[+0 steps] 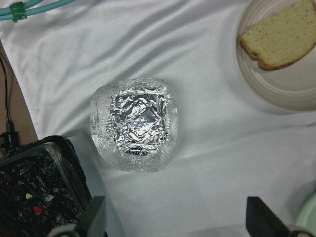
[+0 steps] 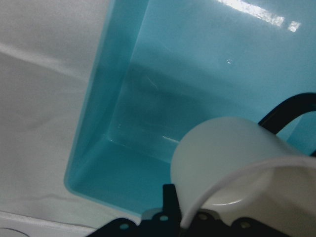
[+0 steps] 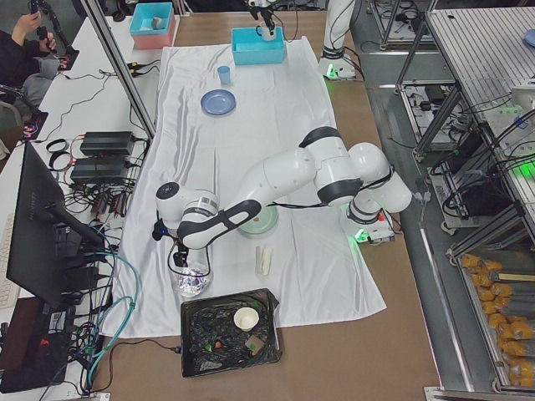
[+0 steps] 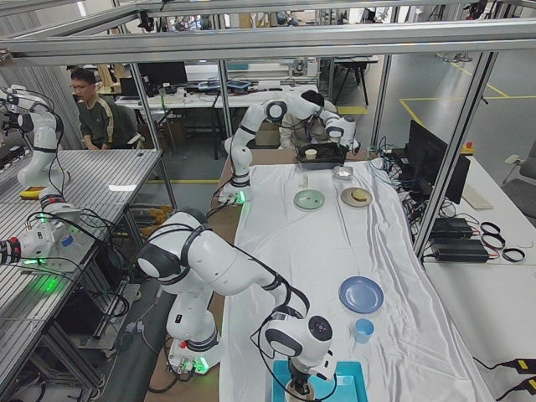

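Observation:
My left gripper hangs open over the cloth just short of a foil container (image 1: 134, 124), with nothing between its fingers. A beige plate (image 1: 276, 86) with a bread slice (image 1: 277, 34) lies beside the foil, and a black bag-lined tray (image 1: 34, 192) to the other side. My right gripper is shut on a white cup (image 2: 222, 153), held tilted over a teal bin (image 2: 96, 123).
A green plate (image 4: 309, 199) and pale wrapped items (image 3: 263, 261) lie near the foil. A blue plate (image 3: 218, 102) and blue cup (image 3: 224, 74) stand toward the bin. The cloth's middle is clear.

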